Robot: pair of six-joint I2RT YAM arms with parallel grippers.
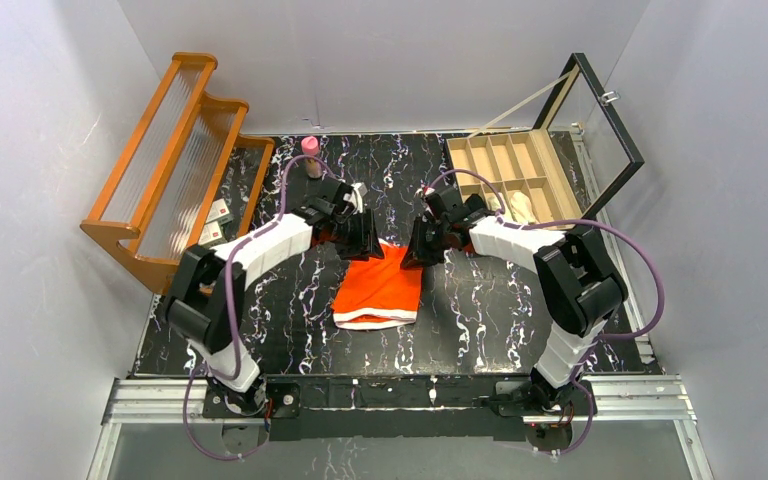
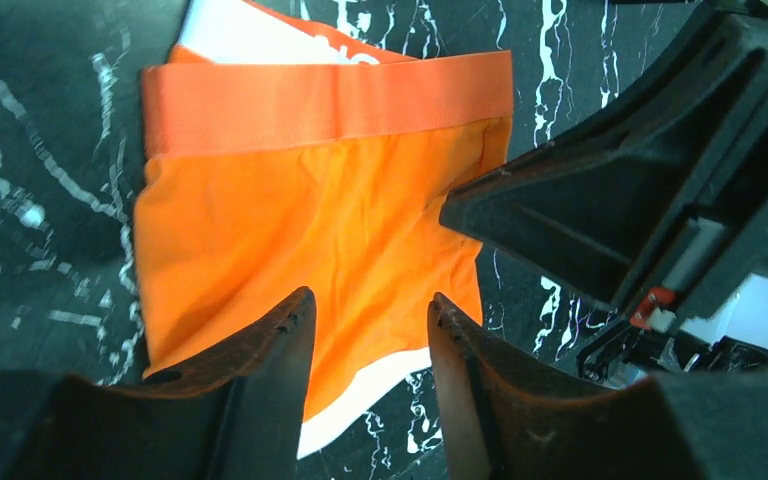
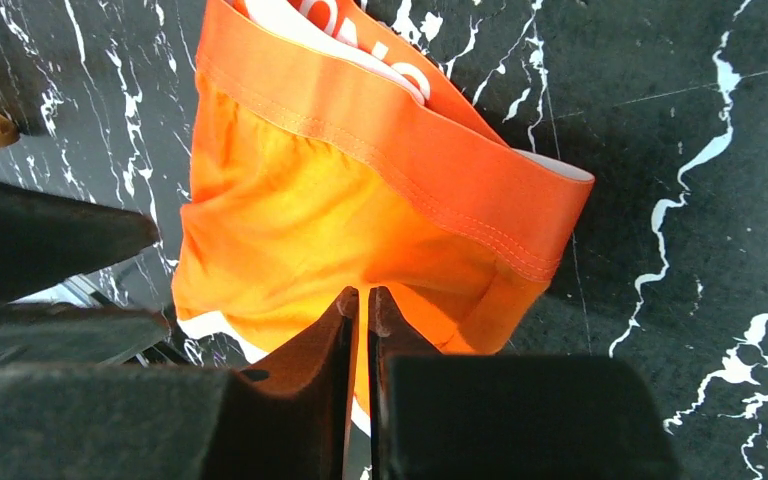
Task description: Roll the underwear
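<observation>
The orange underwear [image 1: 378, 292] lies folded flat on the black marbled table, a white strip along its front edge. Its orange waistband shows in both wrist views, near the top of the left one [image 2: 330, 105] and the right one [image 3: 390, 140]. Over the back left part of the cloth hangs my left gripper, its fingertips parted with nothing held between them. At the back right corner is my right gripper, its fingertips only a narrow gap apart, orange cloth visible through the gap. Both grippers partly cover the cloth's back edge in the top view.
A wooden rack [image 1: 175, 180] stands at the left and an open compartment box [image 1: 505, 160] at the back right. A pink-capped bottle [image 1: 311, 155] stands near the back wall. Bare table lies on either side of the cloth. My two grippers are close together.
</observation>
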